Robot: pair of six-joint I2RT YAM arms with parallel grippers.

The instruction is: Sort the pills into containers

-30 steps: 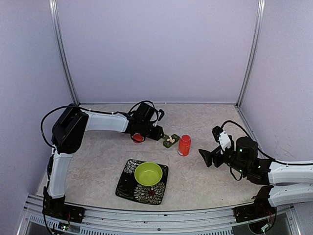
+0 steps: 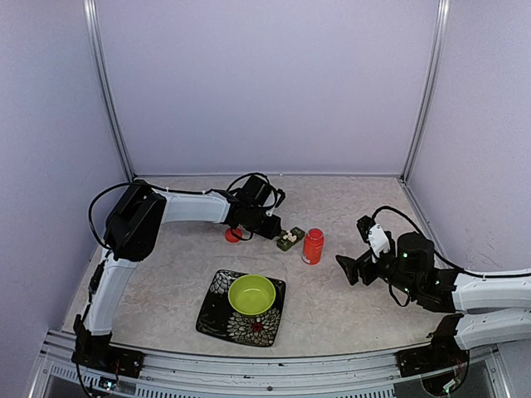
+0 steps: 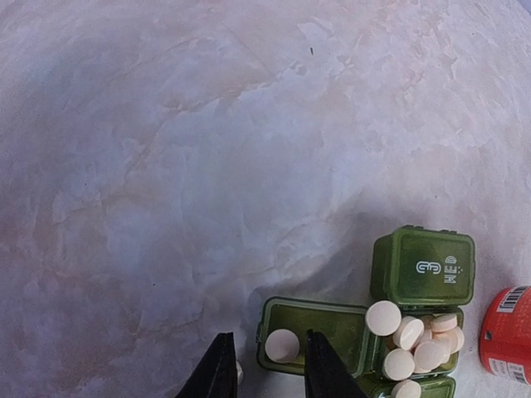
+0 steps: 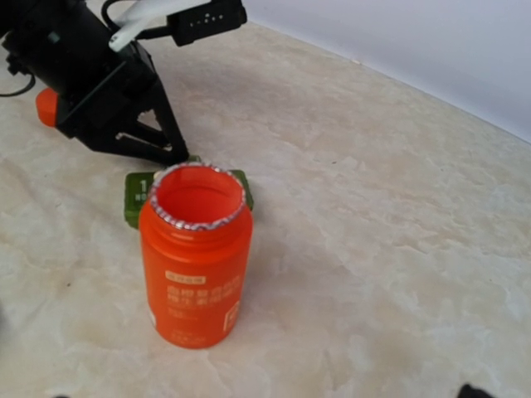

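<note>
The green pill box (image 2: 290, 240) sits near the table's middle. In the left wrist view, pale round pills (image 3: 427, 355) heap in one compartment, and one pill (image 3: 382, 318) rests at its edge. A shallow green section (image 3: 328, 329), perhaps an opened lid, extends left with a single pill (image 3: 282, 346) inside. My left gripper is over that section's left end, fingers apart; this pill shows between them, seemingly not gripped. Another pale piece (image 3: 240, 372) shows beside the left finger, partly hidden. My right gripper (image 2: 355, 271) stands open and empty, right of the orange bottle (image 4: 196, 274).
Upright and uncapped, the orange bottle stands just right of the pill box. A red cap (image 2: 233, 235) lies below the left arm. At the front, a lime bowl (image 2: 251, 295) sits on a black patterned tray (image 2: 217, 324). The right side of the table is mostly clear.
My left gripper has shifted slightly right, toward the pill box. The right arm is nearly still; box, bottle, bowl and tray have kept their places.
</note>
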